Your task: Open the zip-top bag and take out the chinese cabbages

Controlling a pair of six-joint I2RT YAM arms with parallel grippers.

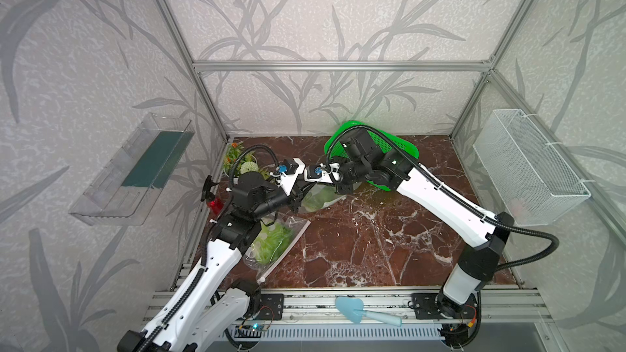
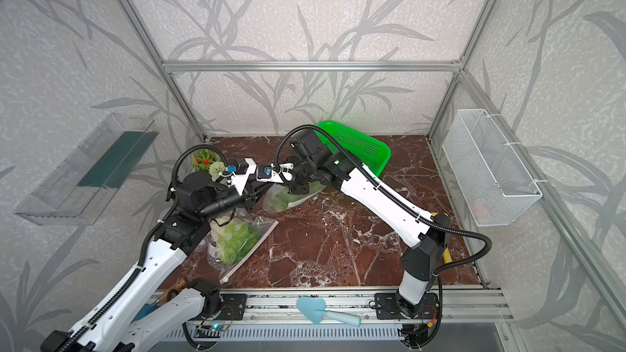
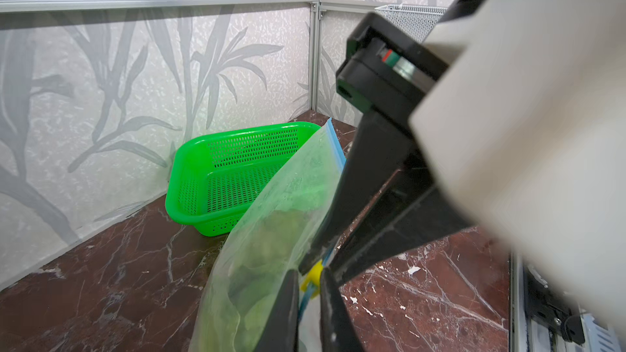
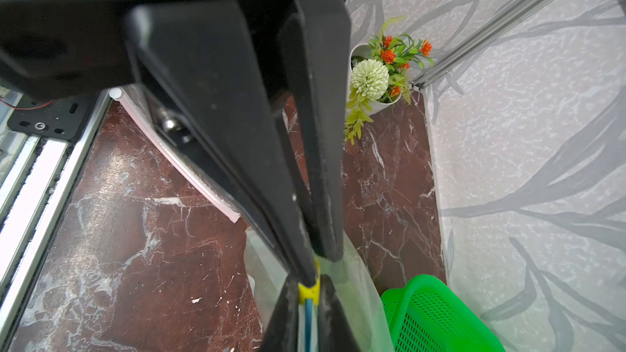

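A frosted zip top bag with pale green contents stands between my two grippers; in the right wrist view its film shows below the fingers. The blue zip strip runs down from a small yellow slider. My right gripper is shut on the slider. My left gripper is part open beside it, its fingers astride the blue strip and apart from each other. Both fingertips crowd the same spot, so the exact contact of the left one is hidden. From above, the arms cover the bag's top.
A green basket stands empty behind the bag. Another bag with leafy greens lies at the front left. Flowers and a red spray bottle stand at the left. The table's front right is clear except for a yellow object partly hidden behind the right arm.
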